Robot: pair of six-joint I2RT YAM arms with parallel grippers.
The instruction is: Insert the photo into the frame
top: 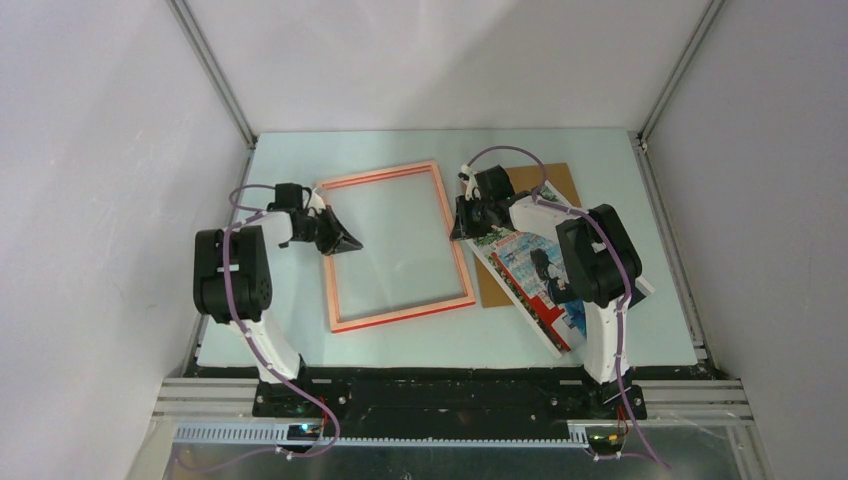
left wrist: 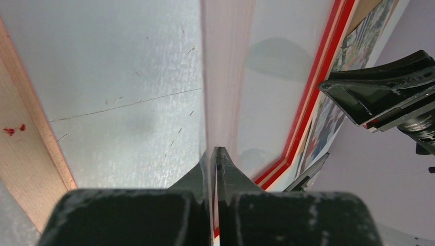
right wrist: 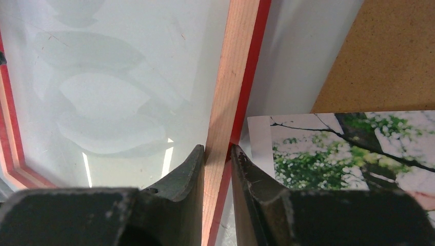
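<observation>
The wooden frame (top: 395, 318) with red edging lies left of centre, a clear sheet inside it. My left gripper is shut over the frame's interior; a translucent edge runs up from its tips, and whether it is held is unclear. My right gripper is at the frame's right side, its fingers on either side of the wooden strip (right wrist: 232, 77); whether they grip it is unclear. The photo (top: 530, 290), printed with white blossom and a red area, lies to the right of the frame, partly under my right arm.
A brown board (top: 497, 295) lies under the photo at the right. The table (top: 400, 350) is clear along its back and front strips. Pale walls stand at the back and both sides.
</observation>
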